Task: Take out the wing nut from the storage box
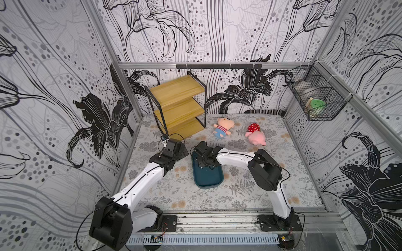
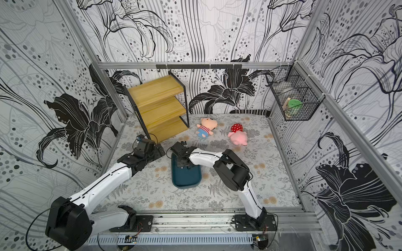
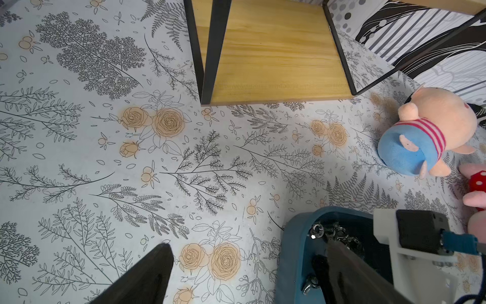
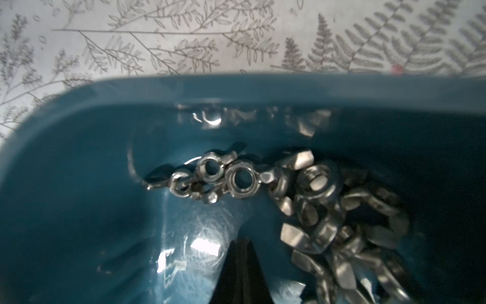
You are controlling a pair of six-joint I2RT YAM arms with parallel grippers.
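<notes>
Silver wing nuts [image 4: 329,233] lie in the dark teal storage box [image 4: 283,91], several heaped at the right of the right wrist view and a few in a row along the wall. My right gripper is inside the box, low over its floor, left of the heap. Its black fingertips meet, and no nut shows between them; anything behind or under them is hidden. My left gripper stands wide open left of the box, with nothing between its fingers. In the left wrist view its right finger covers part of the box.
A shelf with wooden boards [image 1: 178,104] stands at the back left. Two plush toys, a striped-shirt doll [image 1: 223,127] and a pink one [image 1: 255,135], lie behind the box. A wire basket [image 1: 320,98] hangs on the right. Table in front is clear.
</notes>
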